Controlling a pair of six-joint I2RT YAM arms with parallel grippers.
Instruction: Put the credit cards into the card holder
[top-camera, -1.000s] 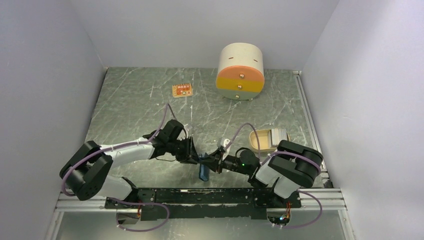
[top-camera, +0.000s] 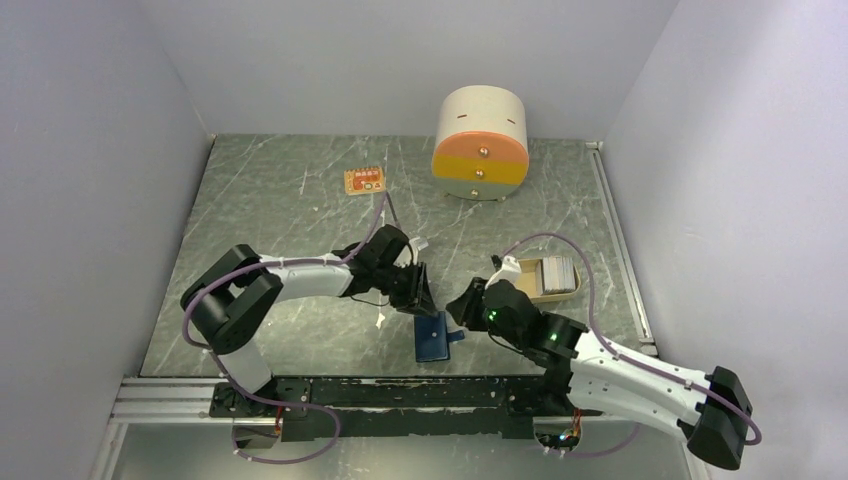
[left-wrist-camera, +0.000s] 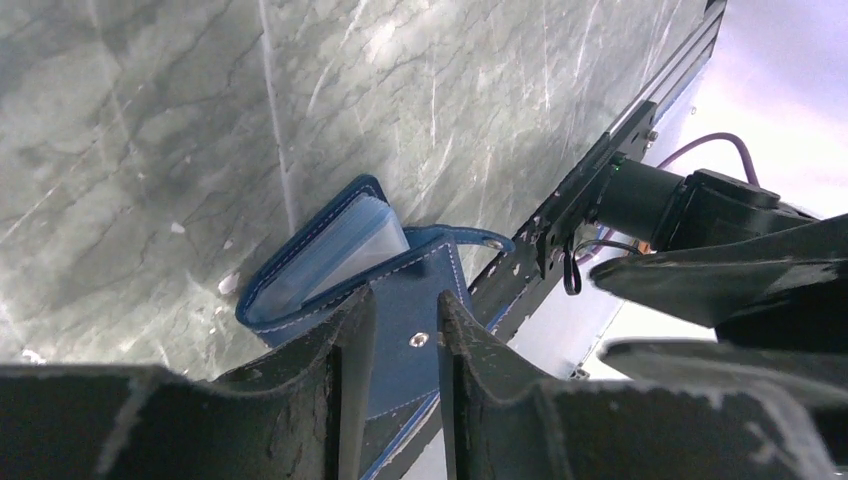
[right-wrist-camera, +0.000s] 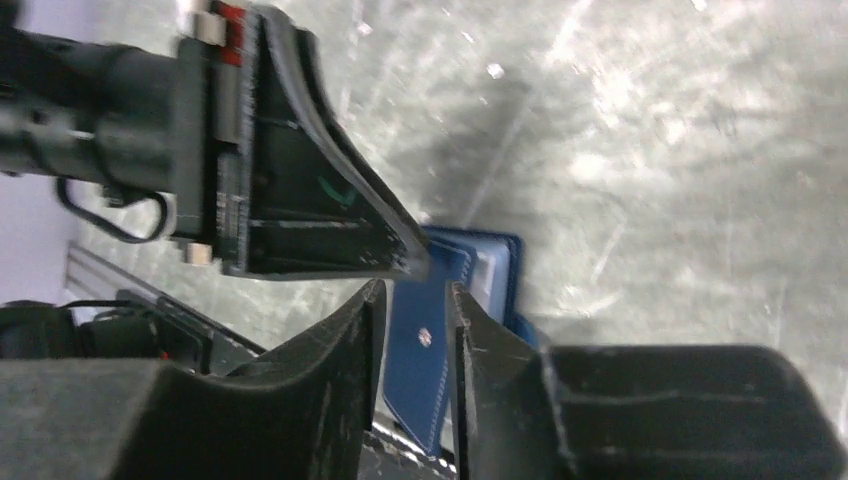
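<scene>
A blue card holder (top-camera: 432, 340) lies flat at the front middle; in the left wrist view the holder (left-wrist-camera: 405, 365) shows its top pocket open with a pale card or lining inside, its strap to the side. My left gripper (top-camera: 424, 300) hangs just above it, fingers slightly apart, nothing seen between them. My right gripper (top-camera: 460, 308) is to its right, raised, fingers slightly apart with nothing visible between them; in the right wrist view the holder (right-wrist-camera: 415, 350) lies beyond them.
A tan box (top-camera: 530, 295) with a stack of cards (top-camera: 557, 275) stands at the right. A small orange-printed item (top-camera: 364, 180) and a striped drawer cabinet (top-camera: 480, 140) stand at the back. The middle and left of the table are fairly clear.
My left arm has moved right over the holder. My right arm has risen and moved back to the right. The holder now lies flat, released from the grippers.
</scene>
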